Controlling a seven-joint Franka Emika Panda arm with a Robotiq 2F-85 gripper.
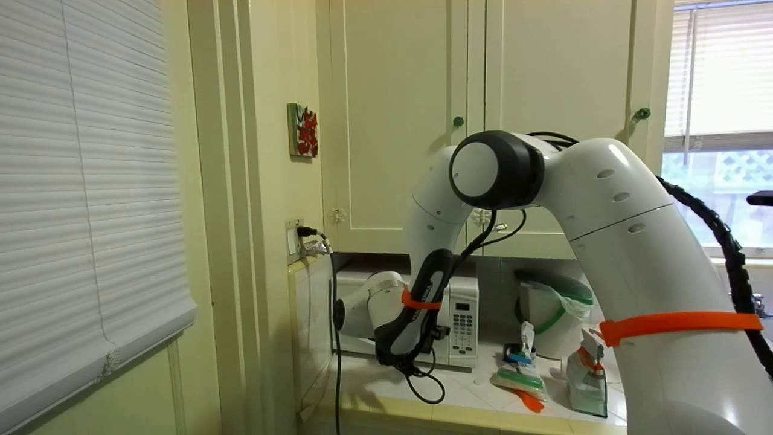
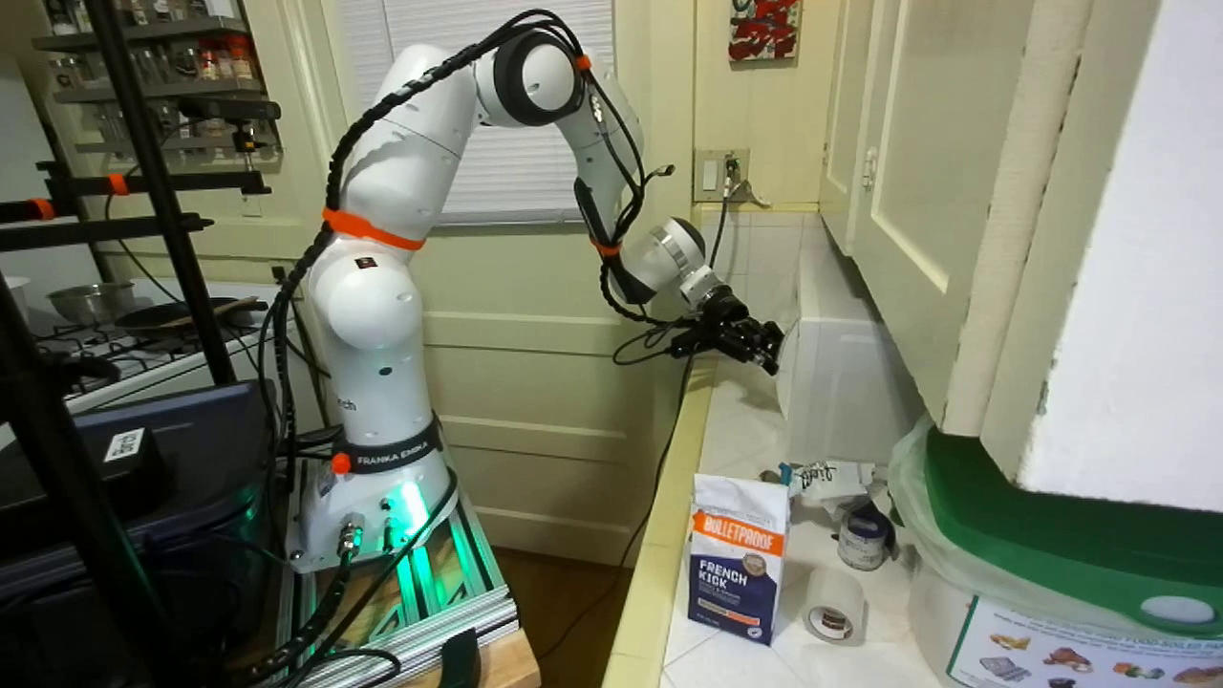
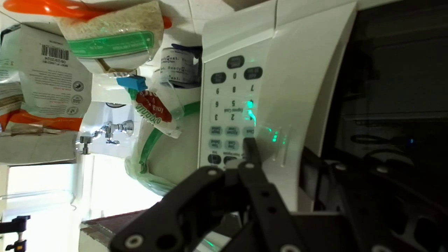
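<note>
The white microwave stands on the counter below the cabinets; its keypad is upside down in the wrist view. My gripper is at the front of the microwave, one dark finger on each side of a white upright strip that looks like the door handle, beside the keypad. The fingers are shut on this strip. In exterior view 2 the gripper meets the microwave's front face. The arm hides the fingertips in exterior view 1. Whether the door stands ajar I cannot tell.
Right of the microwave are a coffee bag, a tape roll, a bag of grain and a lidded bin. Cabinets hang above. A black cord runs down at the left.
</note>
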